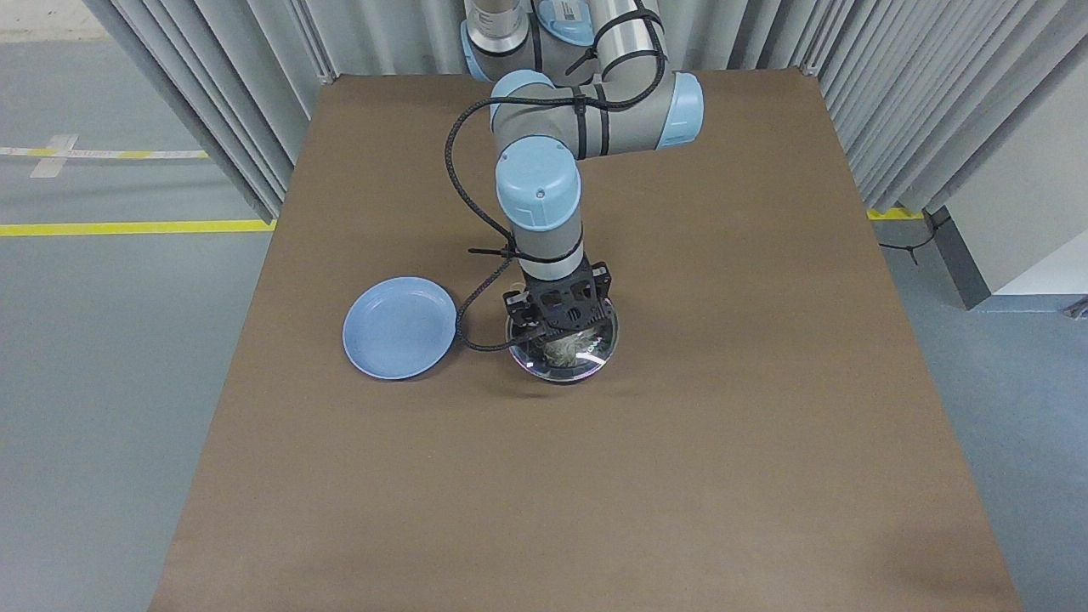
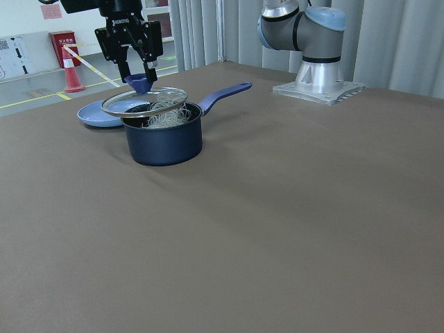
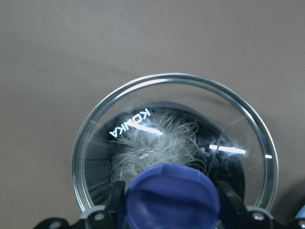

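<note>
A clear glass lid (image 2: 119,107) with a blue knob (image 3: 172,196) is held by my gripper (image 2: 139,74), shut on that knob. The lid sits over the dark saucepan (image 2: 163,145), which holds a pale stringy mass (image 2: 168,118); whether it rests on the rim or hovers is hard to tell. The pan's blue handle (image 2: 227,93) points toward the robot base. In the front view my arm and gripper hide much of the pan.
A blue plate (image 1: 399,327) lies beside the pan on the brown table (image 1: 581,490). The front of the table and the right side are clear.
</note>
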